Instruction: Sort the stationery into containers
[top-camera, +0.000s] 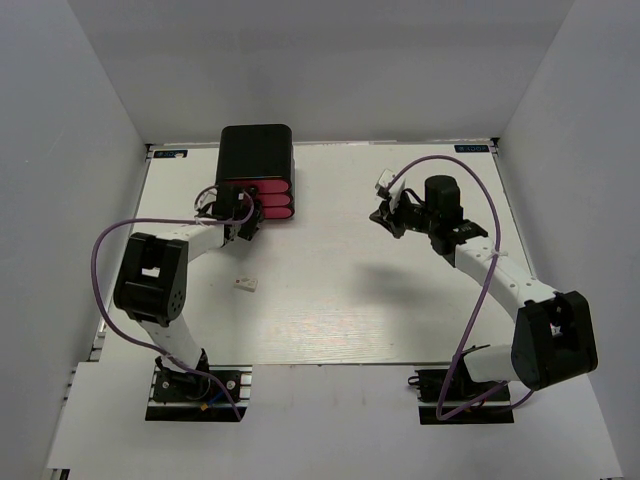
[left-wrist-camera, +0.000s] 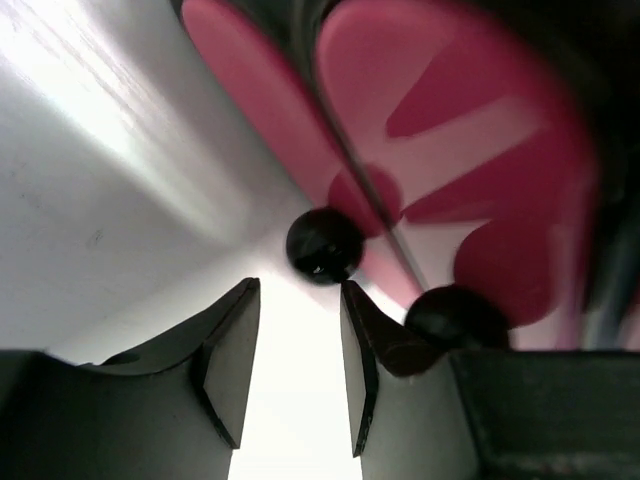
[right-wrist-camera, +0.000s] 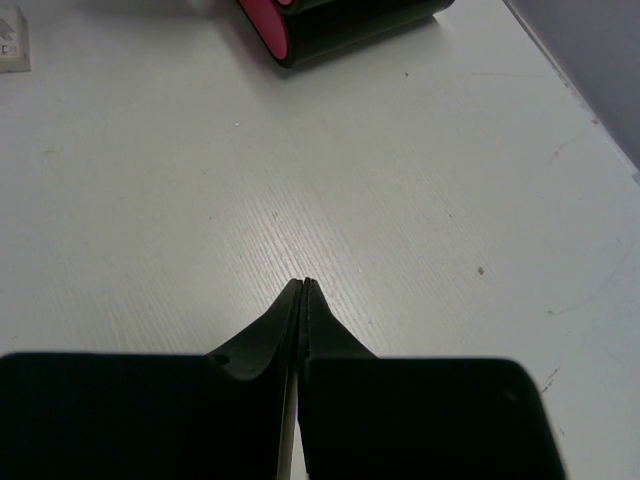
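At the back left stands a black drawer cabinet (top-camera: 256, 152) with pink drawer fronts (top-camera: 278, 200). My left gripper is open close before it, nothing between its fingers. Just beyond the left fingertips, the left wrist view shows a round black knob (left-wrist-camera: 325, 245) on the lowest pink front. A second knob (left-wrist-camera: 458, 318) sits on the larger front beside it. A small whitish block (top-camera: 246, 284) lies on the table in front of the cabinet. Over the right part of the table my right gripper is shut, nothing showing between its fingers.
The white table (top-camera: 330, 310) is bare through the middle and right. Grey walls (top-camera: 570, 150) rise at the sides and back. In the right wrist view, the cabinet's corner (right-wrist-camera: 360, 30) shows at the top and the block (right-wrist-camera: 12, 40) at the upper left.
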